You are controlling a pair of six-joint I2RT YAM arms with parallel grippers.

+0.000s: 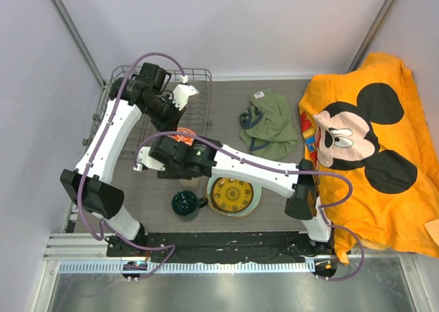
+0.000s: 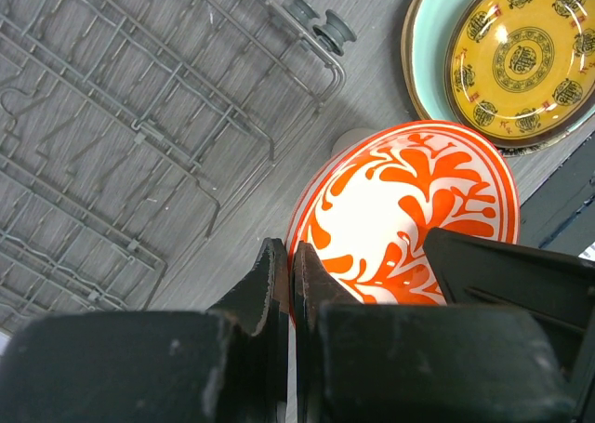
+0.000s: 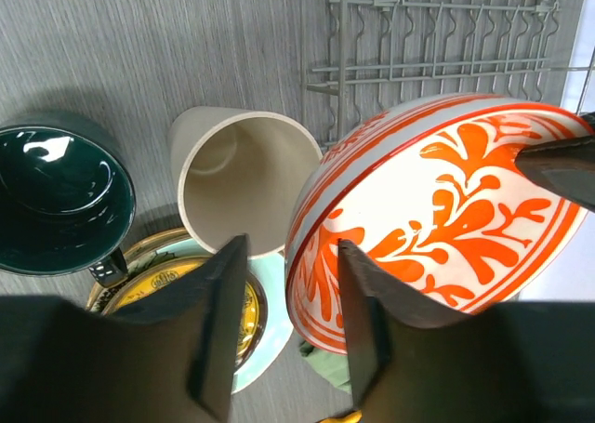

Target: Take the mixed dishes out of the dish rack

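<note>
A white bowl with orange leaf patterns [image 2: 409, 214] hangs tilted in the air, its inside facing the wrist cameras. My left gripper is shut on the bowl's rim. From the other side comes my right gripper; its fingers [image 3: 226, 297] stand apart, with the near edge of the bowl between or just beyond them. In the top view both arms meet over the bowl and hide most of it. The wire dish rack [image 1: 199, 73] is at the back left; the part in the left wrist view has no dishes in it.
On the counter below stand a cream cup [image 3: 200, 153] and a dark green mug [image 1: 184, 203]. Beside them a yellow plate [image 1: 232, 195] lies on a pale teal plate [image 1: 256, 201]. A green cloth [image 1: 271, 120] and an orange towel [image 1: 411, 209] lie to the right.
</note>
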